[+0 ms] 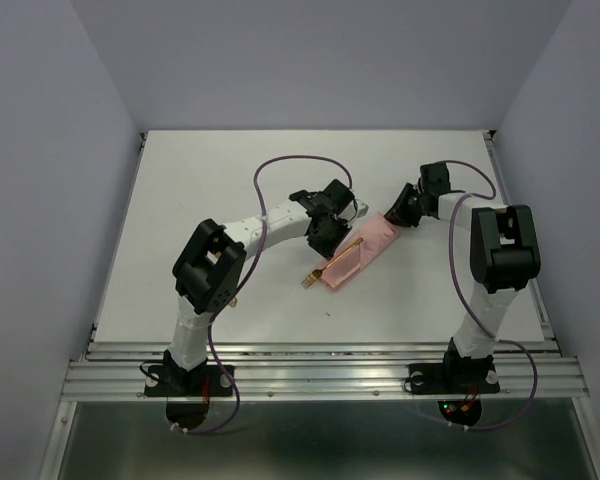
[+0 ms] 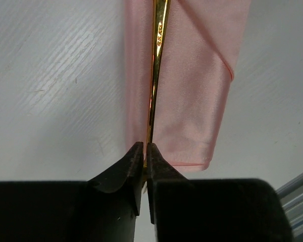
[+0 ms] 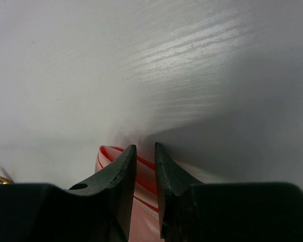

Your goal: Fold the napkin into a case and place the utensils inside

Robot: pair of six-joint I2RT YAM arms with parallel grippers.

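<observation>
The folded pink napkin point(image 1: 378, 238) lies slanted on the table. A gold fork point(image 1: 315, 277) rests lengthwise along it, tines out past its lower-left end. In the left wrist view, the fork's handle point(image 2: 154, 83) runs down the napkin to my left gripper. Those fingertips stand very close together over the fork, and whether they grip it is unclear. At the upper-right end, my right gripper is shut on the napkin's layered edge point(image 3: 144, 176). A gold tip point(image 3: 1, 179) shows at the left of the right wrist view.
A small gold piece point(image 1: 233, 301) lies beside the left forearm, partly hidden by it. Bare white table point(image 1: 190, 170) stretches across the back left, and the front middle is clear too. A metal rail point(image 1: 320, 365) borders the front.
</observation>
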